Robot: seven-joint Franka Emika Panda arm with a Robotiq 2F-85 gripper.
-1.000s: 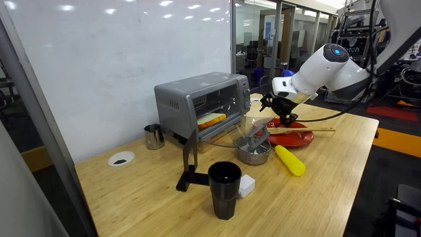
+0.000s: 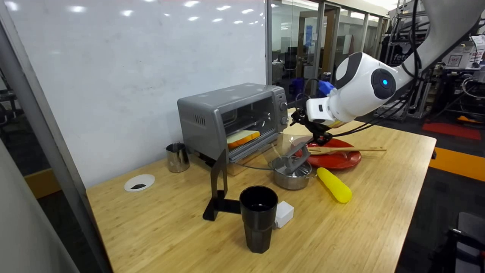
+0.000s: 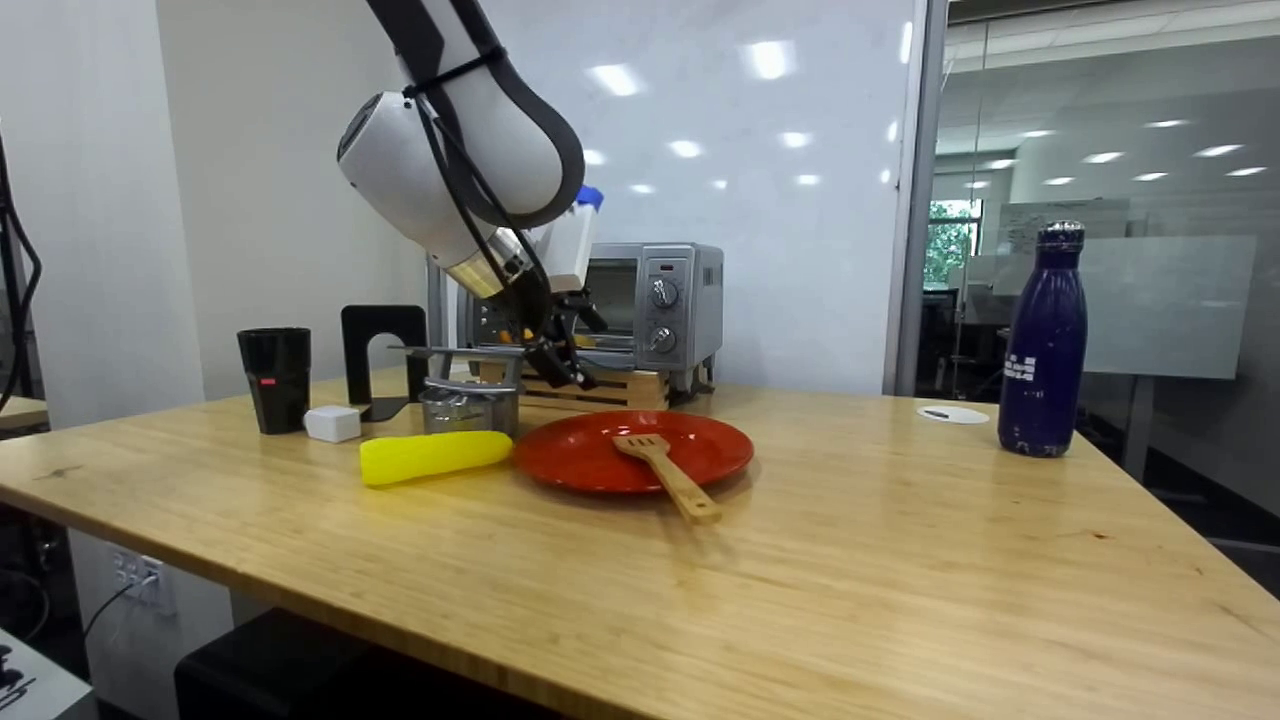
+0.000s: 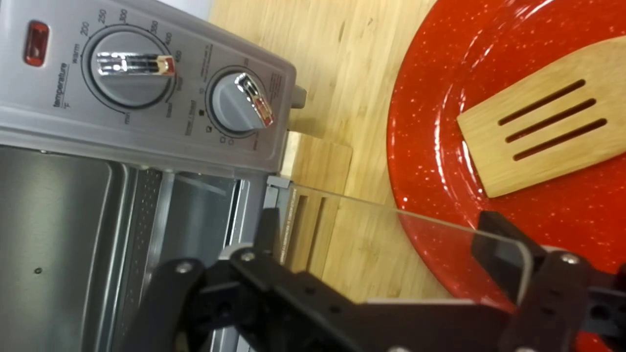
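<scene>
The grey toaster oven (image 2: 204, 116) has its glass door (image 4: 375, 220) lowered, and a bread slice (image 2: 243, 138) lies inside. The door's grey handle (image 2: 298, 159) is above a metal pot (image 2: 291, 179). My gripper is open near the door's control-panel side, with no object visibly held. In the wrist view, one finger (image 4: 268, 230) appears by the door hinge and the other (image 4: 499, 246) overlaps the glass corner; contact cannot be told. A red plate (image 3: 576, 462) bearing a wooden spatula (image 3: 672, 474) lies beside the oven.
A yellow object (image 2: 334, 184) lies near the pot. Closer to the exterior camera stand a black cup (image 2: 259, 218), a white block (image 2: 284, 214) and a black stand (image 2: 218, 191). A blue bottle (image 3: 1044, 342) stands at the table's far side. The front tabletop is clear.
My gripper has moved slightly left in exterior view 1, closer to the oven door, and the wrist has turned. The oven, bread and tabletop objects look unmoved.
</scene>
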